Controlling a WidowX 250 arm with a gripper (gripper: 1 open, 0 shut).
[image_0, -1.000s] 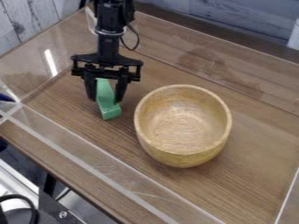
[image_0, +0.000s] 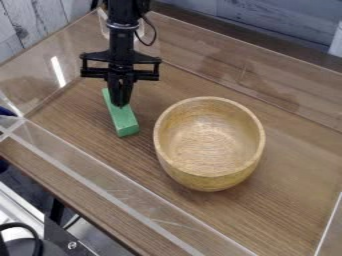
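Note:
The black gripper (image_0: 119, 96) hangs at the upper left of the camera view, its fingertips just at the top end of a green block (image_0: 122, 119) that lies on the wooden table. It is shut; whether it touches the block is hard to tell. A wooden bowl (image_0: 209, 140) sits to the right of the block.
The wooden table (image_0: 267, 70) is clear at the back and right. A clear strip crosses its front left, with dark cables at the lower left corner and a whitish wall at the top left.
The gripper has moved back and a little up from over the green block, uncovering more of it. The bowl has not moved.

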